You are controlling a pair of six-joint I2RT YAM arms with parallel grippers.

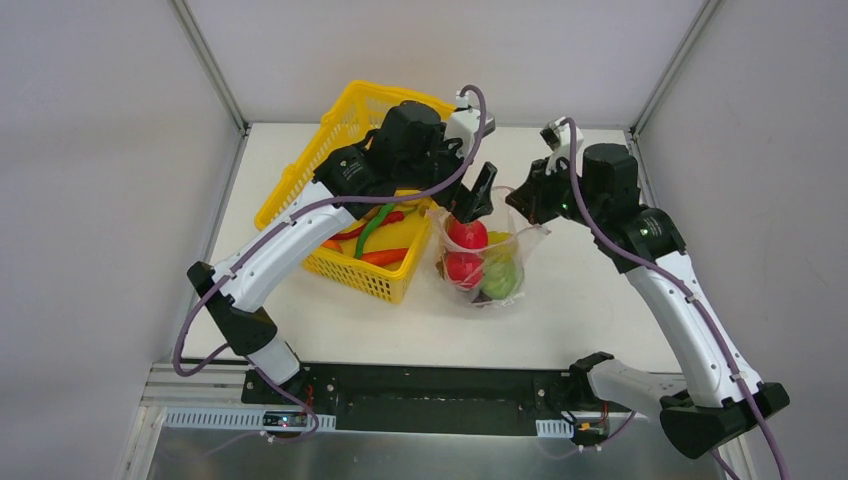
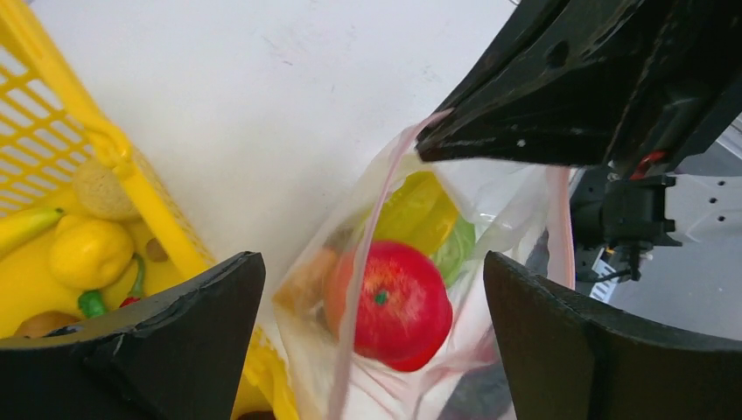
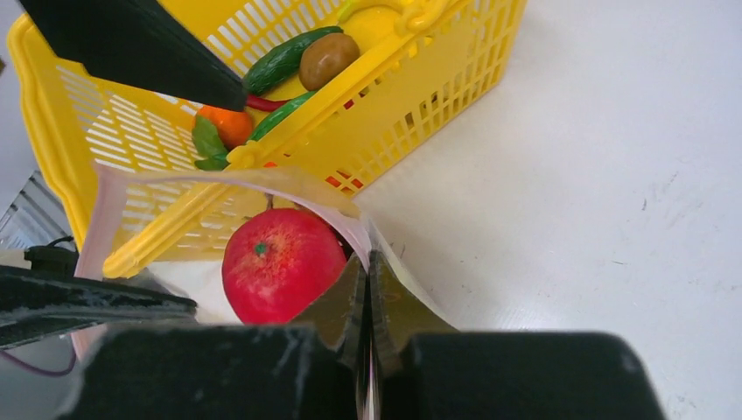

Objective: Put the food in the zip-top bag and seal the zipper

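The clear zip top bag [image 1: 480,280] stands in mid table holding red round produce [image 2: 385,297], something yellow [image 2: 411,210] and a green item [image 1: 500,278]. Its mouth gapes. My right gripper is shut on the bag's rim at the upper right, pulling it up. My left gripper [image 1: 470,203] stands open above the left part of the bag's mouth; in the left wrist view its two fingers flank the bag, with nothing clearly held.
A yellow basket [image 1: 350,275] with peppers, cucumbers, a potato and other produce stands left of the bag, close beside it. Bare table [image 1: 580,300] lies to the right and in front.
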